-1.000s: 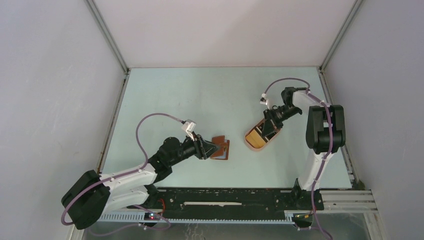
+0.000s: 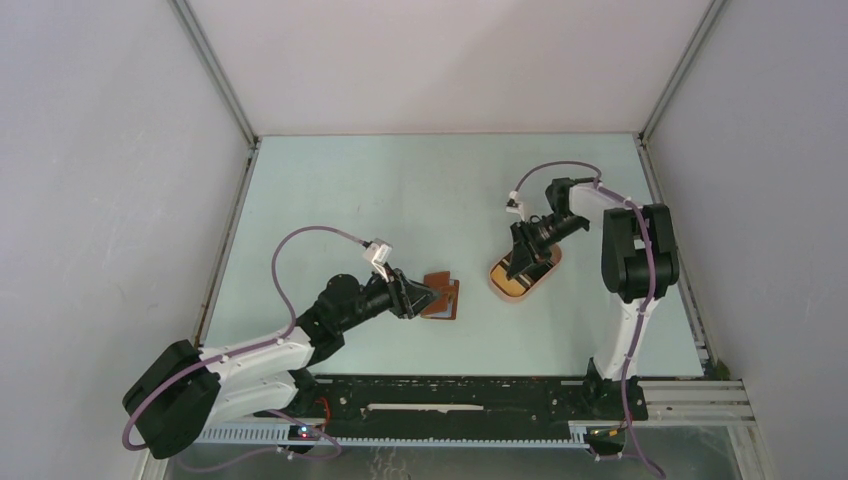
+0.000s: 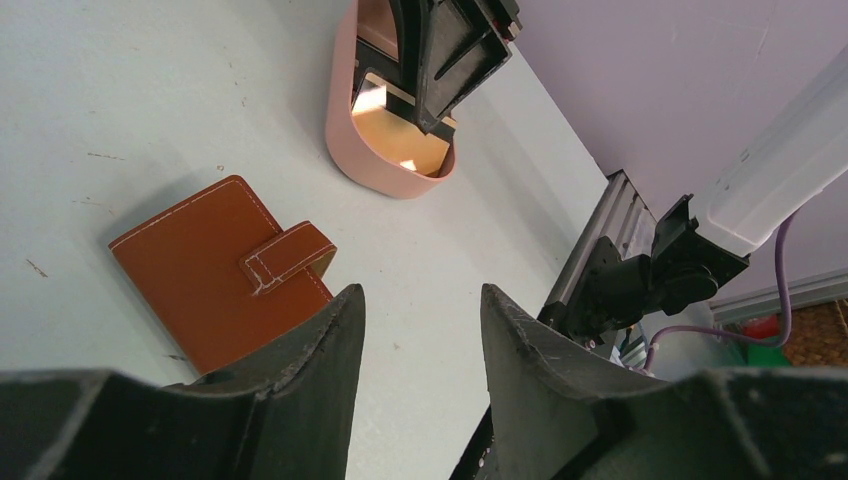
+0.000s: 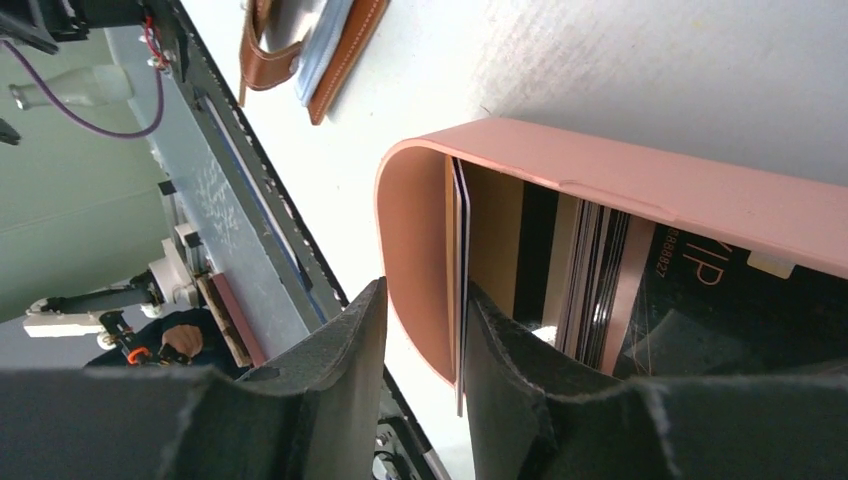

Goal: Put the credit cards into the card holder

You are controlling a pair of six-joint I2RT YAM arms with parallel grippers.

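The brown leather card holder lies near the front middle of the table; its strap shows in the left wrist view. Beside it, my left gripper is part open with an empty gap. Several cards stand in a pink oval container, among them a black card. Over the container's front end, my right gripper is open and points down. Its fingers straddle the edge of the frontmost card, which stands close to the right-hand finger. Whether that finger touches it I cannot tell.
The container's pink wall rises around the cards and close to my right fingers. Bare table lies behind both arms. A dark rail runs along the front edge.
My right gripper has moved left and toward the front, from the container's middle to its front end. The left arm, the card holder and the container have stayed put.
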